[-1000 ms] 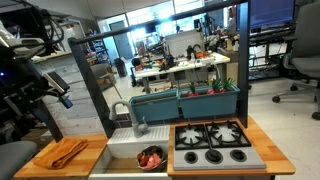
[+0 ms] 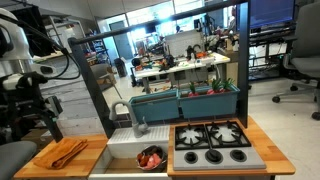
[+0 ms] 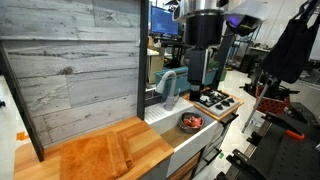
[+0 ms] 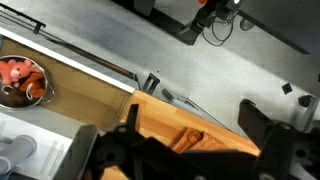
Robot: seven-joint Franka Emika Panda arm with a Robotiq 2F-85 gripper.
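Observation:
A folded orange cloth [image 2: 60, 152] lies on the wooden counter at the left, and its edge [image 4: 205, 140] shows at the bottom of the wrist view. A metal pot [image 3: 190, 122] with red and orange things in it sits in the sink basin. In the wrist view that pot [image 4: 22, 82] is at the left edge. My gripper is open, its two dark fingers [image 4: 275, 145] wide apart with nothing held between them. It hangs above the counter's front edge, apart from the cloth and the pot.
A stove [image 2: 213, 145] is set into the counter right of the sink, with a faucet [image 2: 134, 118] behind the basin. Blue planter boxes [image 2: 180, 107] line the back. A grey plank wall [image 3: 75, 70] stands behind the cloth. Wood around the cloth is bare.
Over the last second the arm has shifted left in exterior view 1, with the gripper end lower than before. The cloth and the pot have stayed put.

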